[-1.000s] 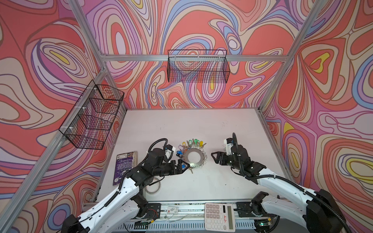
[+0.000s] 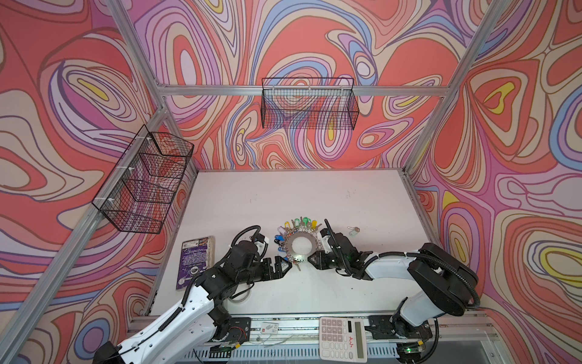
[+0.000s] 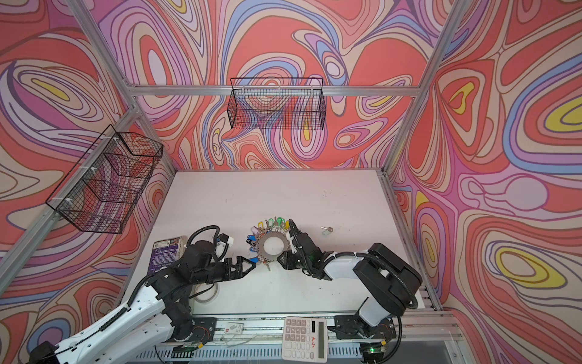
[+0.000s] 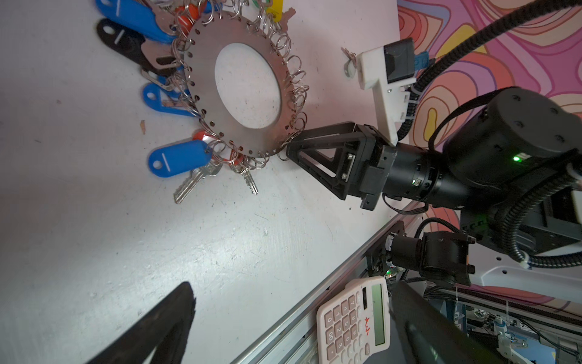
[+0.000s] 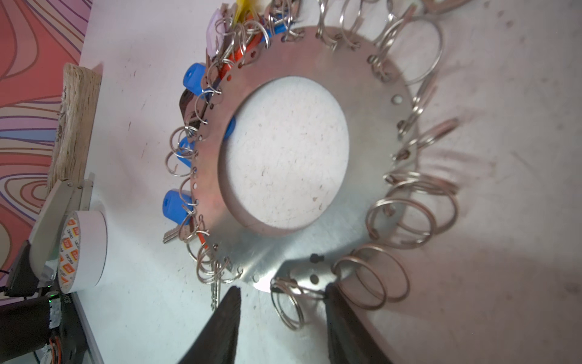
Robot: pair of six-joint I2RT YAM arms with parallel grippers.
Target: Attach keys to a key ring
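A flat metal ring plate [image 5: 376, 79] lies on the table with small wire rings all round its edge. Keys with coloured tags hang on its far and left sides; a blue tag [image 4: 180, 159] and a bare key [image 4: 197, 183] show at its near left. My right gripper is at the plate's near right edge, fingers apart, with a small wire ring [image 5: 289, 308] in the gap between them. Left of the plate, my left gripper stands wide open and empty above the table. Loose keys with a pale tag [image 2: 354, 231] lie to the plate's right.
At the left are a purple-faced box [image 2: 194, 262] and a tape roll [image 5: 85, 248], close to the left arm. A calculator [image 2: 343, 339] sits beyond the table's front edge. The back of the table is mostly clear.
My right gripper has come leftward and forward from open table to the plate's near right edge. My left gripper has shifted slightly. The plate has not visibly moved.
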